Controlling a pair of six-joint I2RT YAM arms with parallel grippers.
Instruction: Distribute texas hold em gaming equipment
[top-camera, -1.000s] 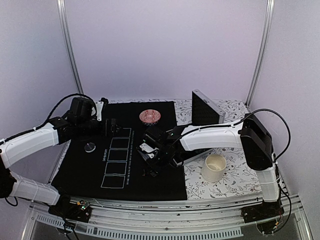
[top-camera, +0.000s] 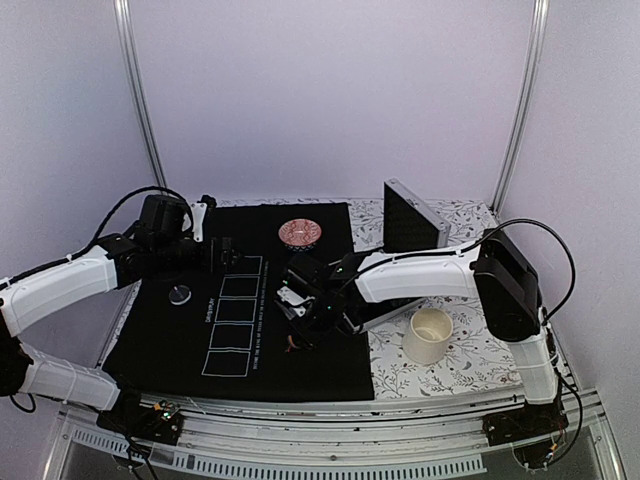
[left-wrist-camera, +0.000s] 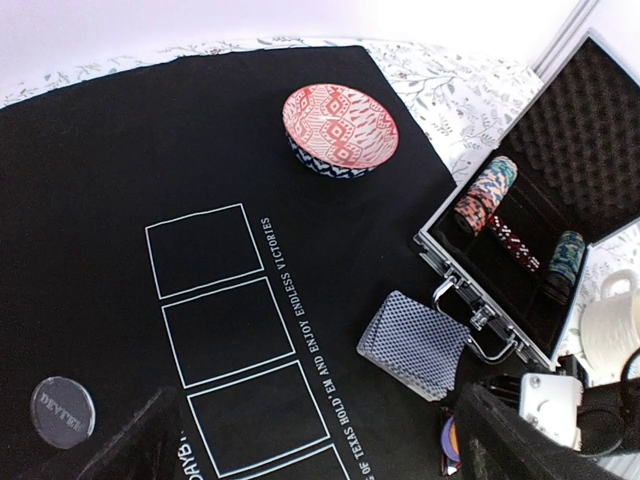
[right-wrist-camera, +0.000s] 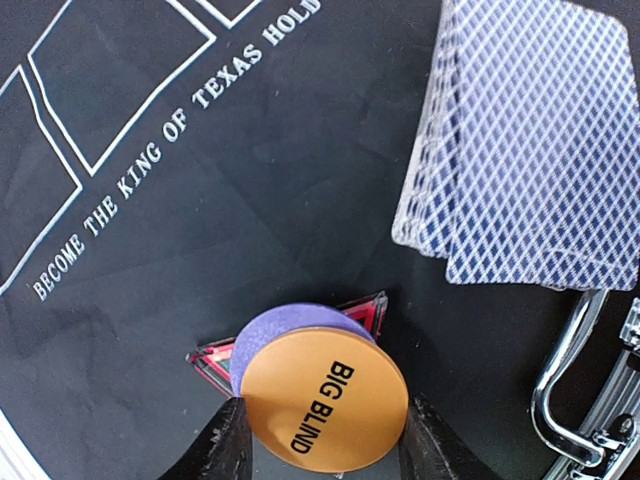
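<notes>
An orange BIG BLIND chip (right-wrist-camera: 335, 385) lies between the fingertips of my right gripper, which reach its left and right edges; whether they clamp it cannot be told. Partly hidden under it are a purple chip (right-wrist-camera: 265, 330) and a red-edged piece (right-wrist-camera: 372, 313). My left gripper (top-camera: 222, 255) hangs open and empty over the mat's left part. A silver DEALER disc (left-wrist-camera: 62, 412) rests flat on the left of the mat. Blue-backed cards (left-wrist-camera: 413, 345) lie beside the open case (left-wrist-camera: 432, 240), which holds chip stacks (left-wrist-camera: 487, 192) and red dice (left-wrist-camera: 514, 244).
A red patterned bowl (top-camera: 300, 234) stands at the back of the black mat (top-camera: 180, 350). To the right of the case is a cream mug (top-camera: 428, 336). The case lid (top-camera: 415, 217) stands raised. Card outlines on the mat are bare.
Small colour differences show at the right gripper's tips, where a reddish spot is now visible. The right arm has shifted very slightly left; the left arm stays still.
</notes>
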